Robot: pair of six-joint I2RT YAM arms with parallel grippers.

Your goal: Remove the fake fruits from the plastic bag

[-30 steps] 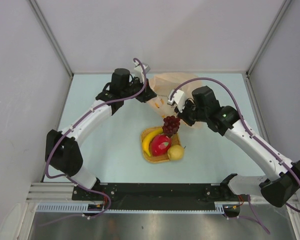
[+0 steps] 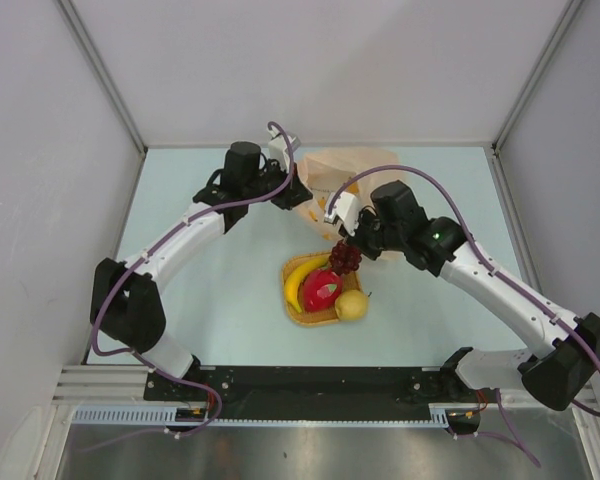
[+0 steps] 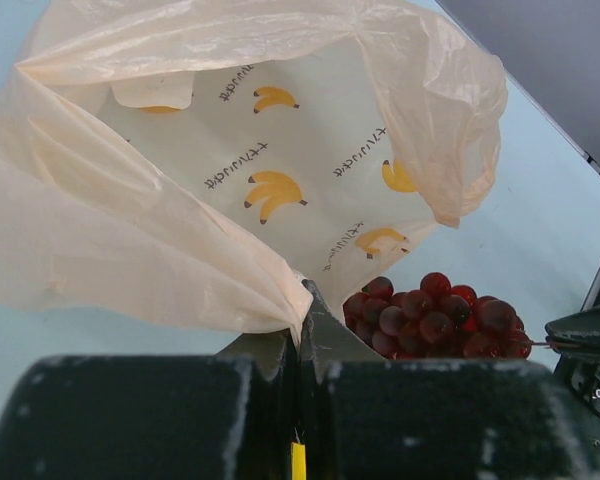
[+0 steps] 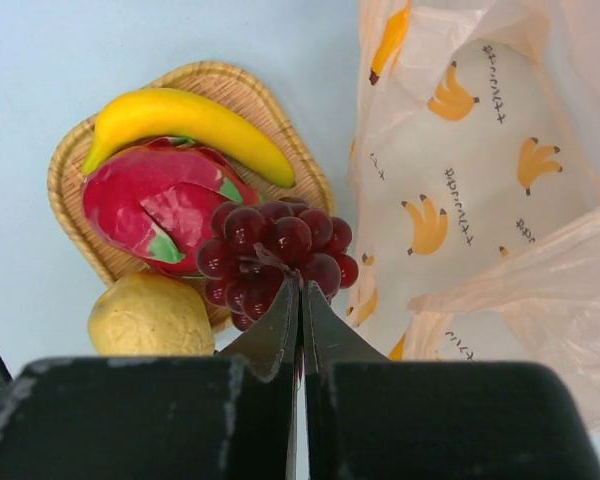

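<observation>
The pale pink plastic bag (image 3: 170, 215), printed with bananas, lies with its mouth spread; the left wrist view shows its edge pinched in my left gripper, which is shut. From my right gripper, also shut, the dark red grape bunch (image 4: 290, 240) hangs by its thin stem. The bunch (image 2: 345, 257) is over the back right of the woven basket (image 2: 298, 318). In the basket are a yellow banana (image 4: 185, 125) and a red dragon fruit (image 4: 150, 205). A round yellow fruit (image 4: 152, 318) rests at its edge. No fruit shows in the visible part of the bag.
The bag (image 2: 330, 165) spreads behind the basket, between the two arms. Clear tabletop (image 2: 230, 300) lies left of the basket, with more free room to its right.
The right gripper has shifted a little left and lower, toward the basket, with the grapes, which were swinging beneath it. The left arm has barely moved; the basket stays put.
</observation>
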